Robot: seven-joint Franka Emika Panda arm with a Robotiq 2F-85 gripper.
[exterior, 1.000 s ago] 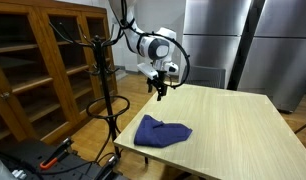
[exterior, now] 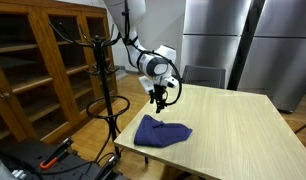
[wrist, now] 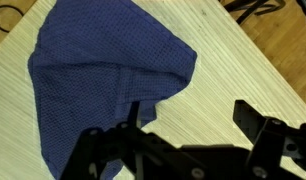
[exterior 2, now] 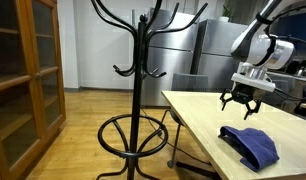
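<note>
A dark navy cloth point(exterior: 165, 133) lies loosely folded on the pale wooden table, close to its near left edge. In exterior view 2 the cloth point(exterior 2: 255, 148) has uneven raised folds. My gripper point(exterior: 160, 105) hangs above the table just behind the cloth, pointing down and open. From the wrist view, the cloth point(wrist: 103, 75) fills the upper left, and one corner reaches toward the space between the fingers. The left finger point(wrist: 133, 113) overlaps the cloth's lower edge in the picture; the right finger point(wrist: 248, 119) is over bare wood. Nothing is held between the gripper's point(wrist: 190, 116) fingers.
A black coat stand point(exterior 2: 135, 90) rises beside the table's left edge. Behind the table is a dark chair point(exterior: 204, 76). Wooden glass-door cabinets point(exterior: 33, 65) line the left wall. The table's right side point(exterior: 243, 130) is bare.
Over the last second my gripper has come down toward the table. It has stayed open, and the cloth has not moved.
</note>
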